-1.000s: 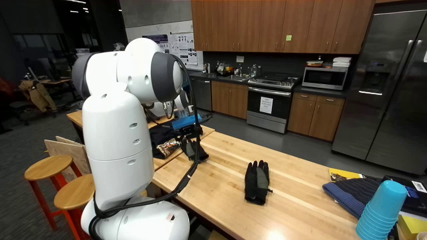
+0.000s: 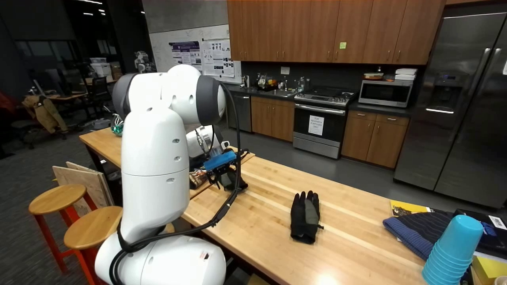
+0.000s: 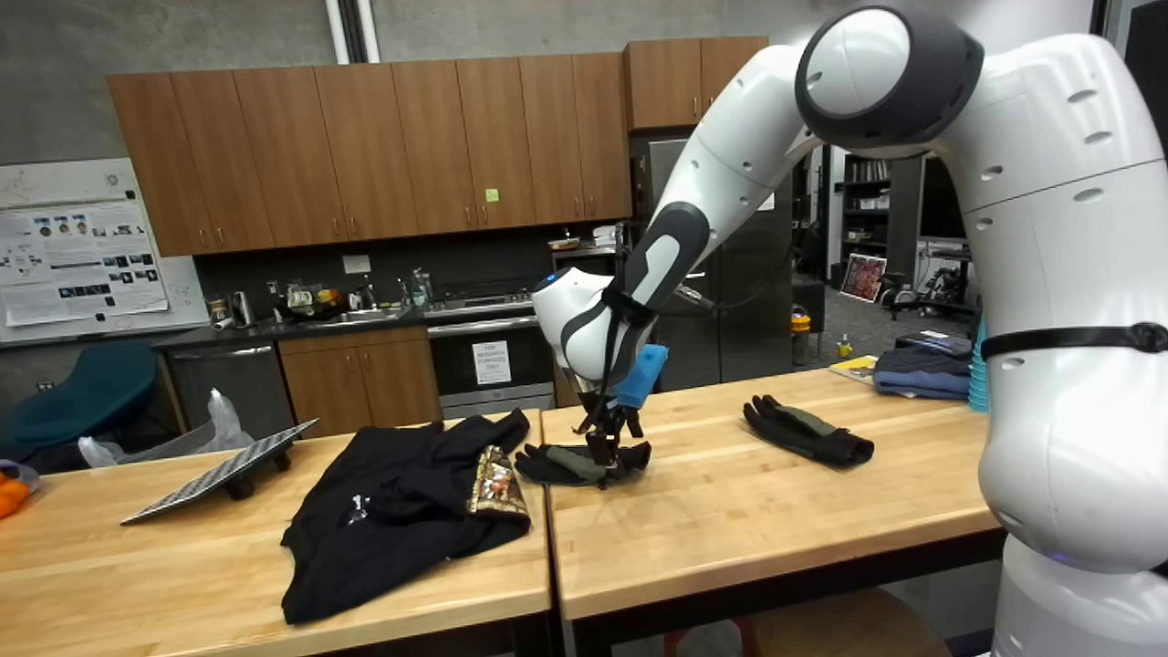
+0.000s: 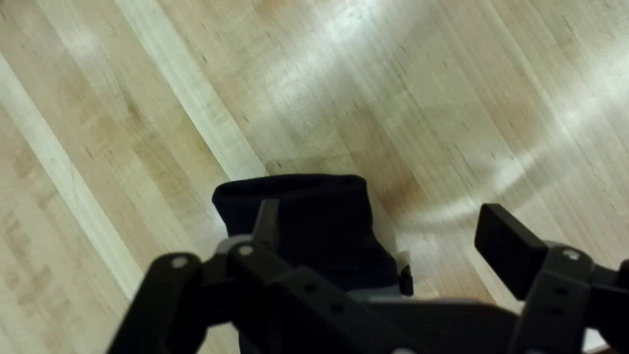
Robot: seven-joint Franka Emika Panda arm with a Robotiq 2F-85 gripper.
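My open gripper is low over a black and grey glove (image 4: 321,230) near the table seam. In the wrist view its left finger overlaps the glove's cuff, while the right finger stands over bare wood beyond the glove's edge. Exterior view 2 has the gripper (image 3: 609,436) right at this glove (image 3: 558,464), partly covering it; whether they touch, I cannot tell. Another black and grey glove (image 2: 304,216) lies flat by itself, palm area and fingers spread, toward the middle of the table in exterior view 1.
Left of the seam lies a black garment (image 3: 405,504) with a patterned patch. A tilted dark panel (image 3: 224,473) sits farther left. Stacked blue cups (image 2: 452,249) and a dark knit hat (image 2: 418,230) occupy the table's right end. Wood between the gloves is clear.
The arm has leaned right, and my gripper has come down closer to the glove by the seam. Both gloves look unmoved.
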